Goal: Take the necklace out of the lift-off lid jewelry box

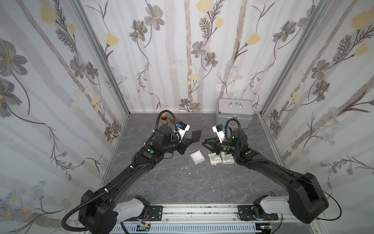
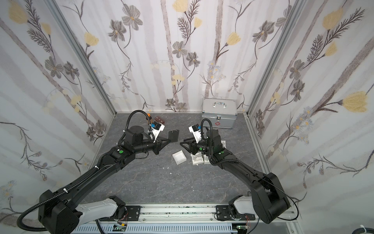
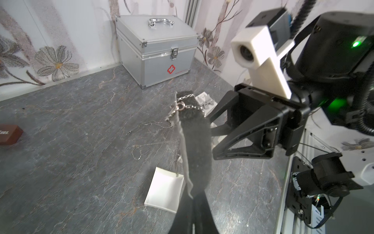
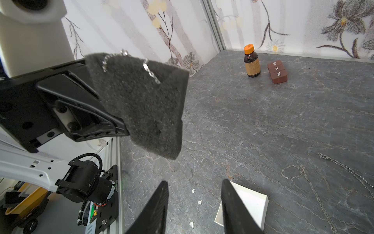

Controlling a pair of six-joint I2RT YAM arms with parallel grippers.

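A dark grey foam insert [image 1: 196,135] with a silver chain [image 3: 193,107] draped over its top edge is upright in my left gripper, which is shut on it. My right gripper stands open just to the right of the insert, nothing between its fingers. Below lies an empty white box [image 1: 197,157]. Loose chains [image 4: 315,191] show near it in the right wrist view; whether they rest on the table is hard to tell.
White lidded boxes [image 1: 215,159] sit right of the empty box. A silver case [image 1: 235,113] stands at the back right, an orange-capped bottle [image 4: 251,64] and brown blocks [image 4: 277,72] at the back left. The left table area is clear.
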